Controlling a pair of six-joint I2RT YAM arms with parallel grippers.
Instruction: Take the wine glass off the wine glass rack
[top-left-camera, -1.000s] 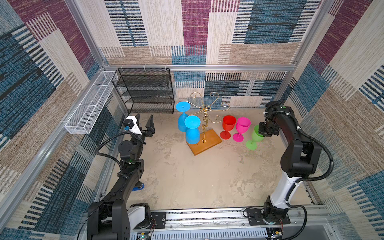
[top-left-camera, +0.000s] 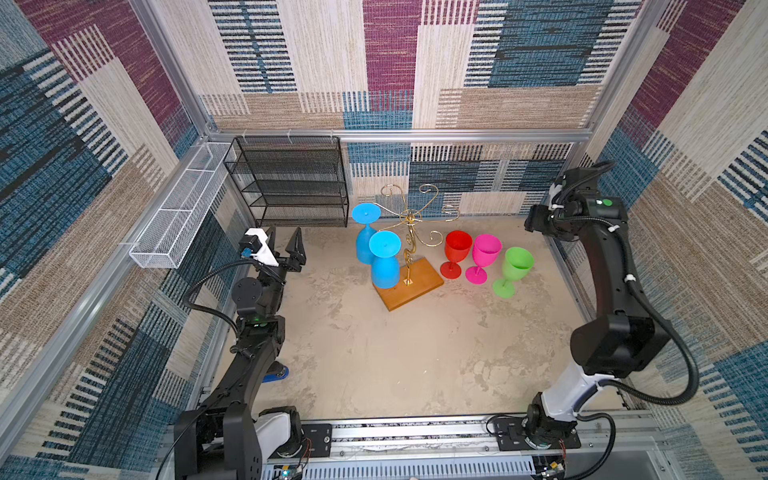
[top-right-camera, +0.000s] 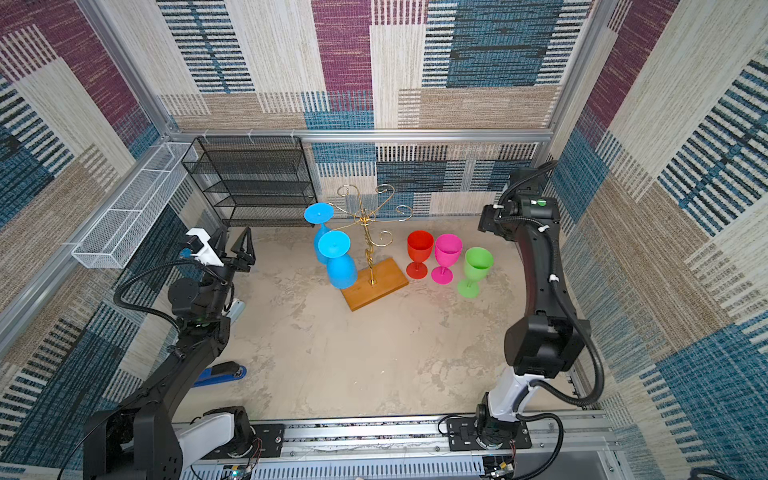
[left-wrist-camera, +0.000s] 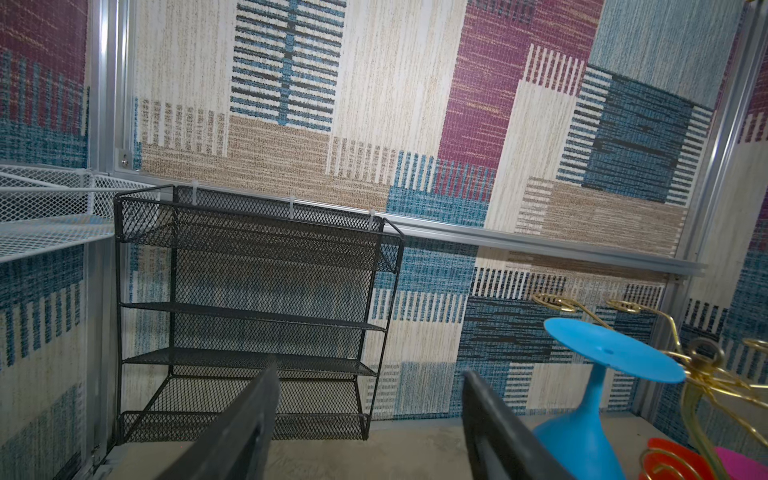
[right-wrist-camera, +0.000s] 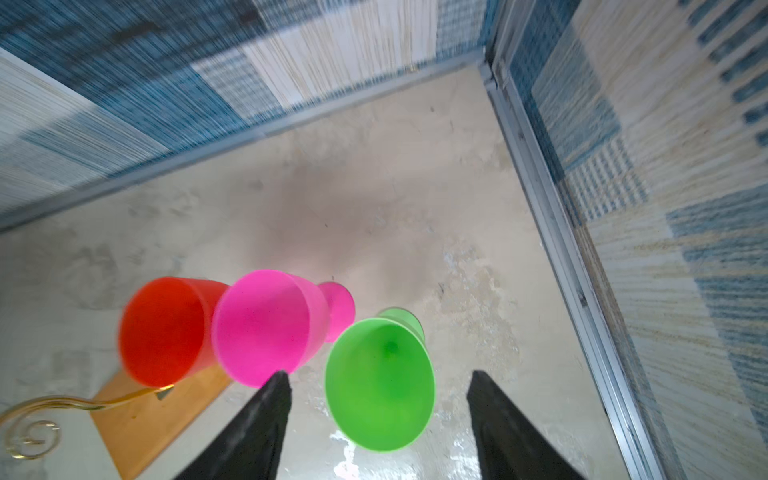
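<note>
The gold rack (top-left-camera: 410, 217) stands on a wooden base (top-left-camera: 420, 284); two blue glasses (top-left-camera: 385, 264) hang upside down at its left. Red (top-left-camera: 457, 248), pink (top-left-camera: 486, 252) and green (top-left-camera: 517, 264) glasses stand upright on the floor at its right. My left gripper (top-left-camera: 284, 248) is open and empty, left of the blue glasses. My right gripper is raised high at the right, above and beside the green glass, open with nothing held; in the right wrist view its fingers are blurred either side of that glass's bowl, well above it.
A black wire shelf (top-left-camera: 284, 184) stands at the back left, a white mesh basket (top-left-camera: 176, 212) hangs on the left wall. The front middle of the floor (top-left-camera: 432, 360) is clear. Walls close in at both sides.
My right arm has risen and moved rightward, away from over the green glass, which now shows fully. My left gripper has shifted slightly left. The glasses look nearly unmoved.
</note>
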